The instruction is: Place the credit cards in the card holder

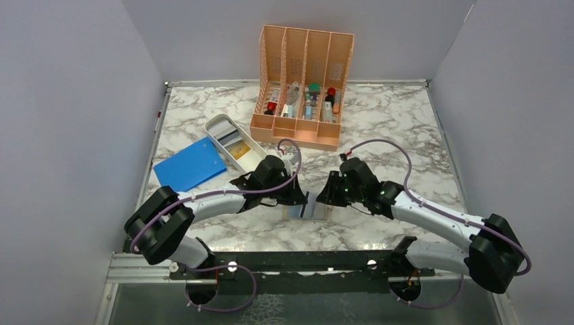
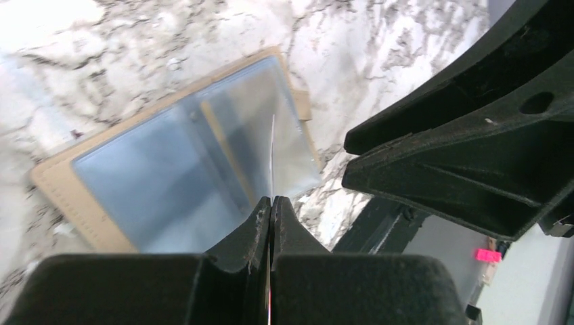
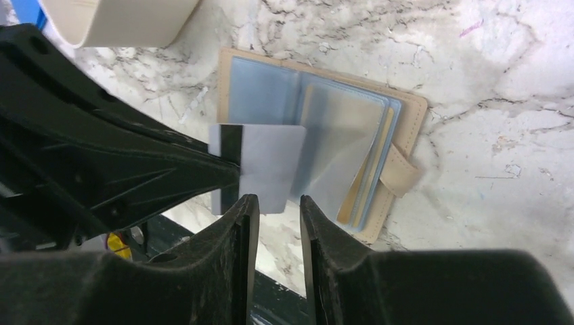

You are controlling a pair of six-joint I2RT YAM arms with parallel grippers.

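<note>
The open card holder (image 3: 414, 120), with tan edges and clear bluish sleeves, lies flat on the marble table. My left gripper is shut on a thin card, seen edge-on (image 2: 273, 152) in the left wrist view. In the right wrist view this card (image 3: 272, 162) shows a pale face with a black stripe, over the holder's sleeves. My right gripper is part open close to the card's free lower end; its fingertips are apart, and nothing appears gripped. From above, both grippers face each other over the holder (image 1: 318, 218).
At the left stand a white tray (image 1: 262, 150) holding several cards and a blue board (image 1: 189, 164). Behind is a peach organiser (image 1: 294, 137) with small items. The table's right side is clear.
</note>
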